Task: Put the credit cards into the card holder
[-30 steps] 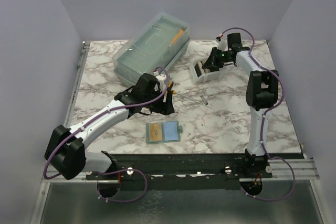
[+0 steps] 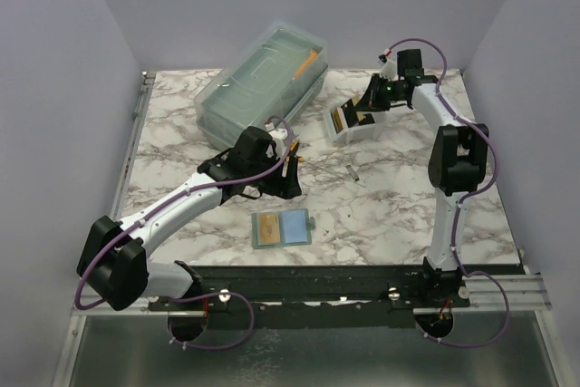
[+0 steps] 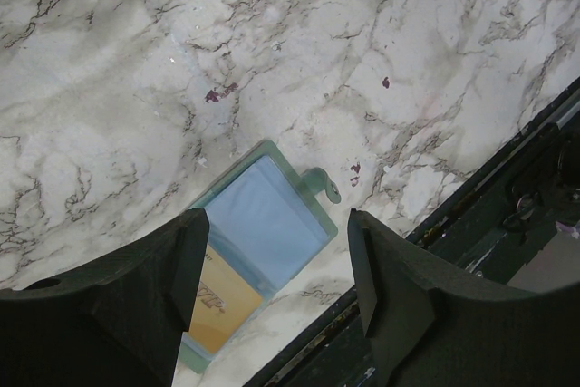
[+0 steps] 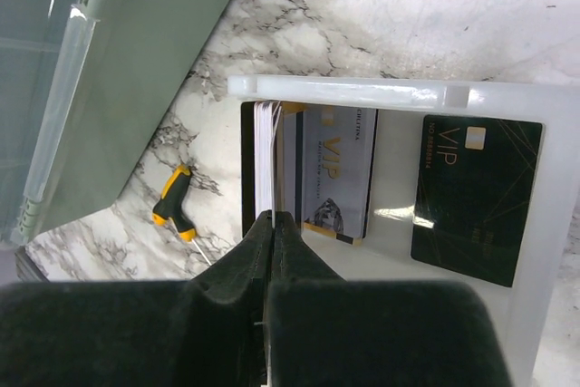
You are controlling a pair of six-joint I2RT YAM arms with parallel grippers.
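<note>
My right gripper is shut on what looks like a thin bundle of credit cards [image 4: 264, 151], seen nearly edge-on beyond its fingertips in the right wrist view. How many it pinches I cannot tell. Below and to the right, in the white tray [image 4: 362, 92], lie a grey VIP card [image 4: 340, 165] and a dark green VIP card [image 4: 476, 197]. In the top view that gripper [image 2: 373, 104] is over the tray. The teal card holder [image 2: 282, 228] lies near the front edge, showing a tan panel and a pale blue one. My left gripper stands open above it, empty.
A large lidded clear box [image 2: 263, 79] stands left of the tray. On the table lie a yellow-black screwdriver [image 4: 175, 201] and a small grey object [image 2: 352, 172]. Bare marble [image 2: 417, 215] covers the right front.
The left arm and card holder have stayed put.
</note>
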